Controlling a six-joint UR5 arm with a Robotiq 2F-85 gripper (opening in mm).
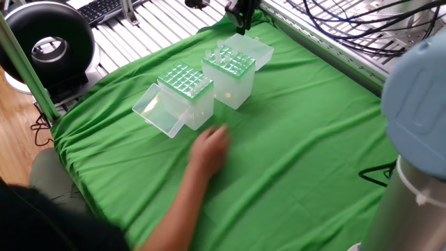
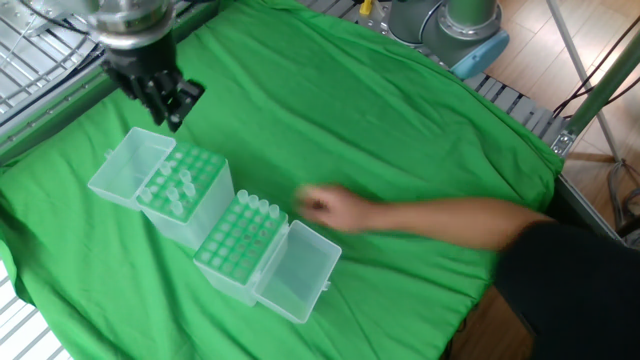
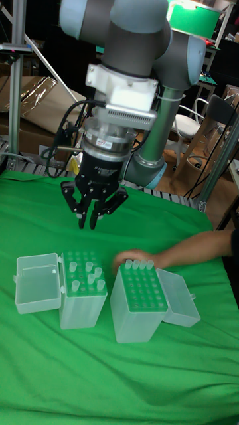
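Note:
Two translucent boxes with green hole-grid tops stand close together on the green cloth, their lids open outward. One box [image 3: 83,308] holds several clear tubes [image 3: 89,266] standing scattered in its grid, with its lid [image 3: 39,283] at the left. The other box [image 3: 140,322] carries a row of several tubes [image 3: 139,264] along its back edge, its lid [image 3: 178,297] at the right. Above and behind the scattered-tube box hangs my black gripper [image 3: 87,222], apart from both boxes. Its fingertips are close together with a narrow gap, and nothing shows between them.
A person's hand [image 2: 335,208] is over the cloth beside the row-of-tubes box, blurred. Green cloth [image 1: 300,153] lies open to the right in exterior view 1. Cables [image 1: 369,42] and a metal rail border the table's far side.

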